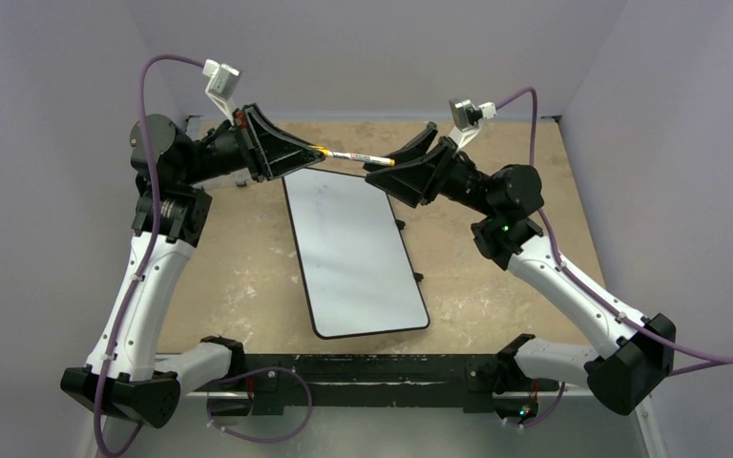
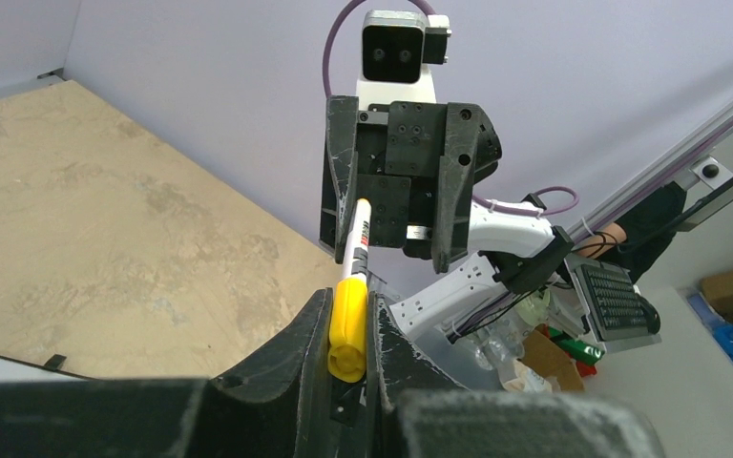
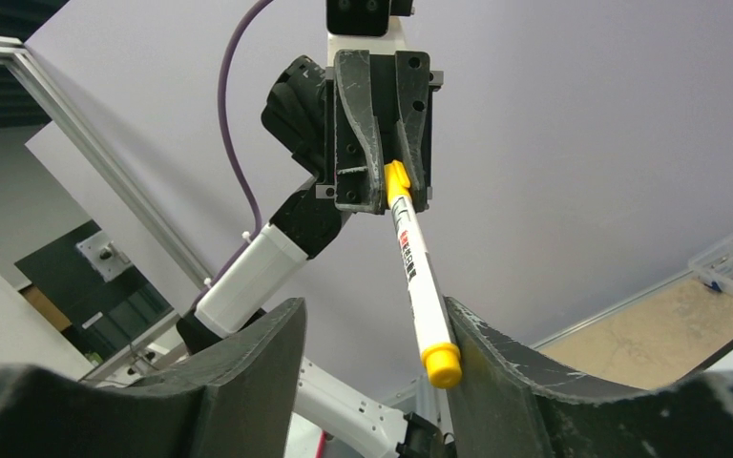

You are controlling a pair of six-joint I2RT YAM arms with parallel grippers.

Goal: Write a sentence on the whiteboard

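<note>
A white marker (image 1: 353, 156) with yellow ends is held level above the whiteboard (image 1: 353, 258), between the two grippers. My left gripper (image 1: 317, 155) is shut on one yellow end of it, which fills the space between the fingers in the left wrist view. My right gripper (image 1: 382, 168) is open around the far end; in the right wrist view that yellow tip (image 3: 441, 365) sits between its spread fingers, close to one of them.
The board lies on a beige table (image 1: 492, 239) with bare surface to both sides. Grey walls enclose the back and sides. A clear plastic case (image 3: 730, 267) is at the table's edge in the right wrist view.
</note>
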